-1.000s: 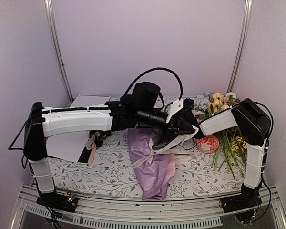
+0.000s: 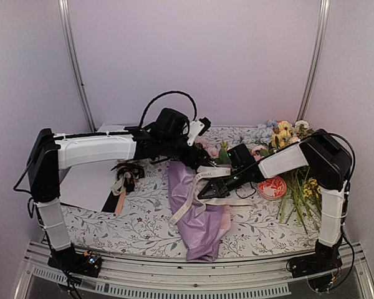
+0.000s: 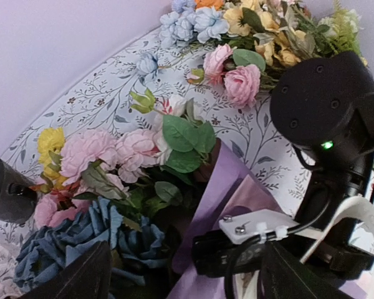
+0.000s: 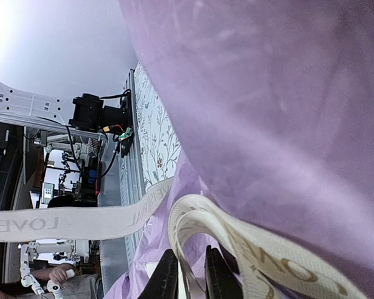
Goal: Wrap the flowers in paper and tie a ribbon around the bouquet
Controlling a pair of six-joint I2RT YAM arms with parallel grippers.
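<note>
The bouquet in purple wrap lies mid-table, blossoms toward the back. A white printed ribbon lies across the wrap, and its loop curls around the tips of my right gripper. That gripper's fingers are close together at the ribbon; whether they grip it is unclear. My left gripper is above the flowers, left of the right one; in the left wrist view its fingers are spread at the bottom edge, with no ribbon seen held between them.
Loose flowers and stems lie at the right beside a red round dish. A white board and a dark tangle of ribbons lie on the left. The front table corners are fairly clear.
My left gripper has moved left and back, away from the ribbon, which now drapes over the right gripper. The right arm has barely moved.
</note>
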